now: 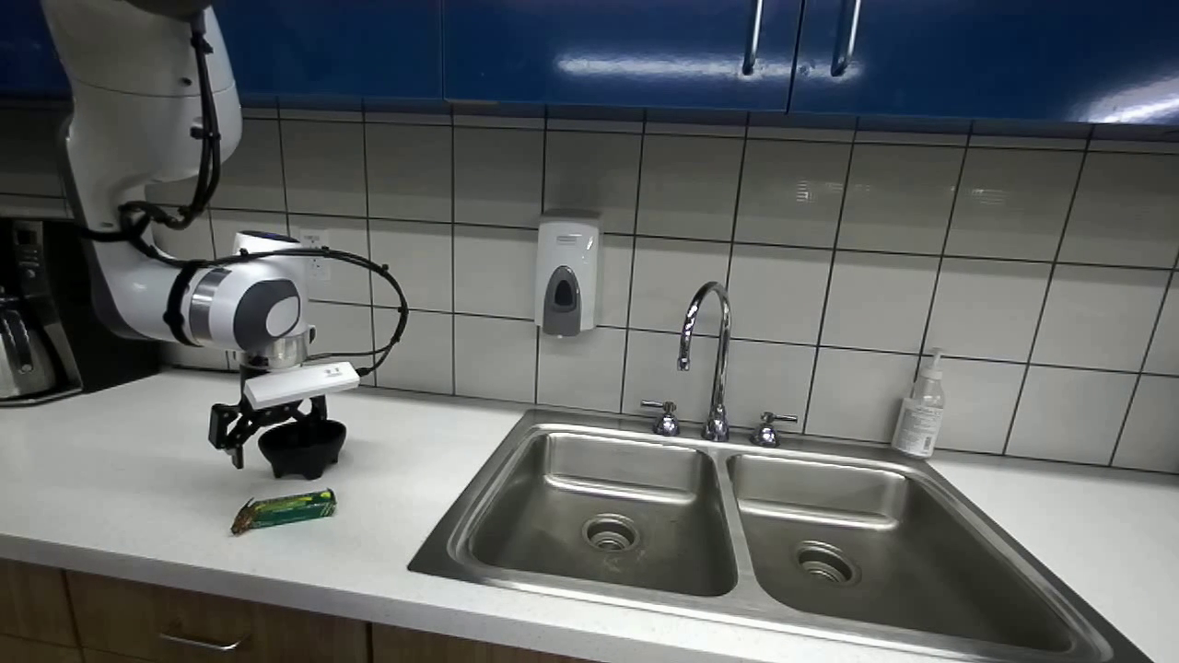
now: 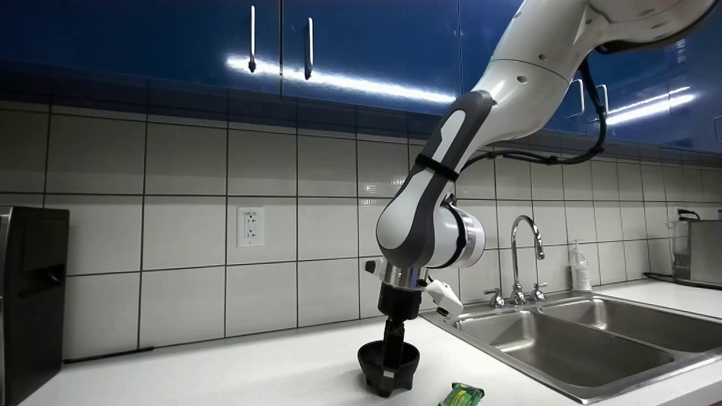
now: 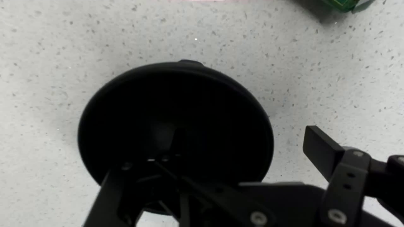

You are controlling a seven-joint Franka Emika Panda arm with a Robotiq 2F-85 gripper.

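A black bowl (image 1: pixel 304 447) on short feet stands upright on the white counter. My gripper (image 1: pixel 276 437) is low at the bowl, fingers spread, holding nothing. In the wrist view the bowl (image 3: pixel 212 113) fills the middle; one finger reaches over its dark inside, while the other finger (image 3: pixel 322 151) stands outside the rim at the right, apart from it. Contact inside the bowl is lost in the dark. Near the bowl, toward the counter's front, lies a green packet (image 1: pixel 289 509) with a crumpled end.
A steel double sink (image 1: pixel 724 519) with a faucet (image 1: pixel 720 365) lies to the right. The coffee maker (image 1: pixel 50 320) is at the far left. Behind rises the tiled wall with a soap dispenser (image 1: pixel 568 276). The counter between bowl and sink is clear.
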